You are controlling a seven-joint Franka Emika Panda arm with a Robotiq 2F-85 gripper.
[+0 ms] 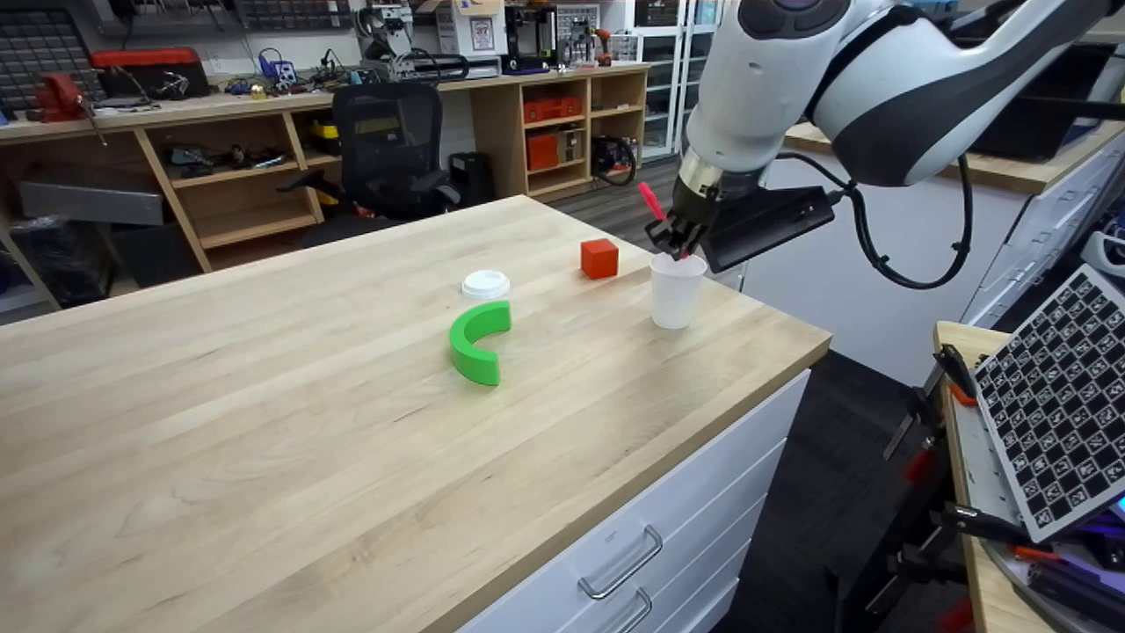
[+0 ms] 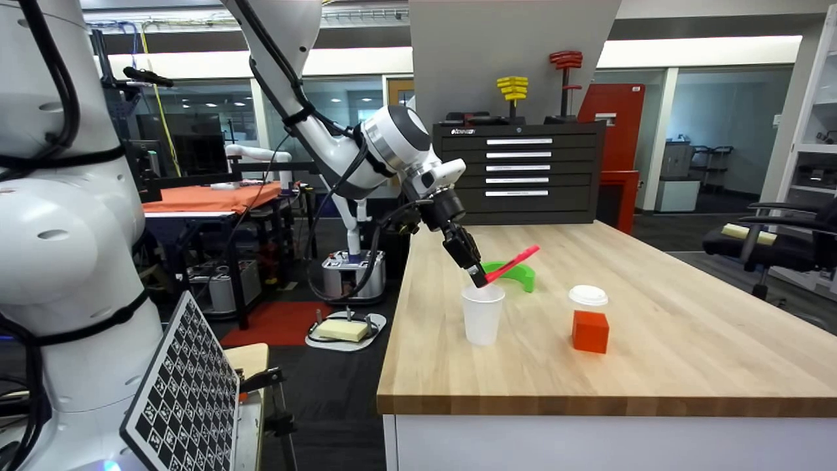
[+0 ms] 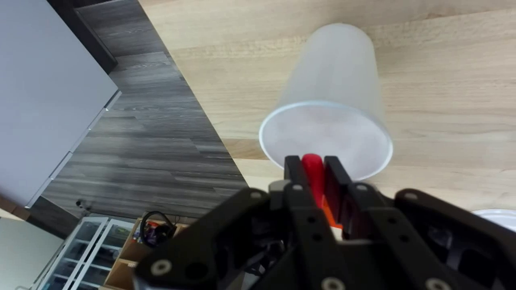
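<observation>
My gripper is shut on a red stick-like object [image 3: 313, 176], seen end-on between the fingers in the wrist view. From the second exterior view, the red object [image 2: 514, 264] slants up and to the right out of the fingers. Upright on the table is a white translucent cup [image 2: 482, 322], its mouth just below the fingertips. In the first exterior view the red object's lower end shows at the rim of the cup [image 1: 675, 295]; how deep it reaches inside is hard to tell.
A red-orange cube [image 1: 598, 258], a white lid [image 1: 486, 284] and a green arch [image 1: 475, 343] lie on the wooden table. The cup stands near the table's edge [image 1: 775, 353]. Much of the tabletop is bare.
</observation>
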